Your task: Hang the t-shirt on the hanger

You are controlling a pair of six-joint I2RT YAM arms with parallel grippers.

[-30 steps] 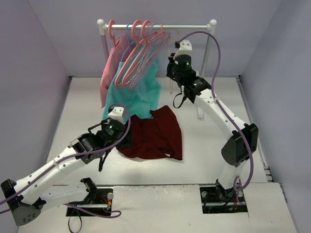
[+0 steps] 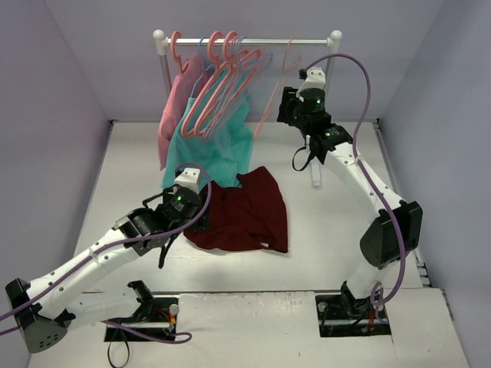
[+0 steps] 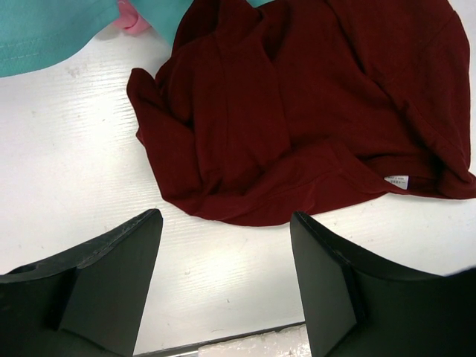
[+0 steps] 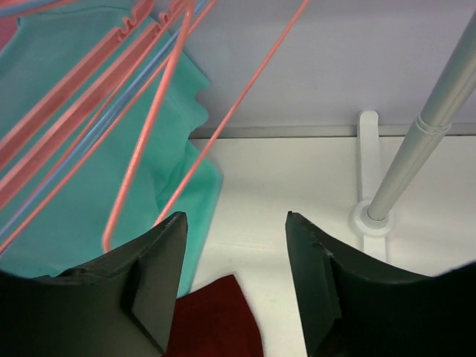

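The dark red t-shirt [image 2: 245, 211] lies rumpled flat on the table; a small white tag shows near its front edge in the left wrist view. Above it at the shirt's left side, my left gripper is open, with only bare table seen between its fingers. One thin pink hanger [image 2: 270, 103] hangs tilted from the bar, apart from the bunch, its lower end towards the left. Just right of it is my right gripper, open and with nothing between its fingers. In the right wrist view this hanger's strand [image 4: 242, 95] passes behind the left finger.
The white rack bar [image 2: 268, 41] carries a bunch of pink hangers [image 2: 219, 92], a teal garment [image 2: 230, 157] and a pink garment [image 2: 175, 115] on the left. A rack post [image 4: 416, 134] stands right of my right gripper. Table right of the shirt is clear.
My right gripper went right. The single pink hanger slid right along the bar and now swings with its lower end leftward. The left arm shifted slightly right; the shirt is unmoved.
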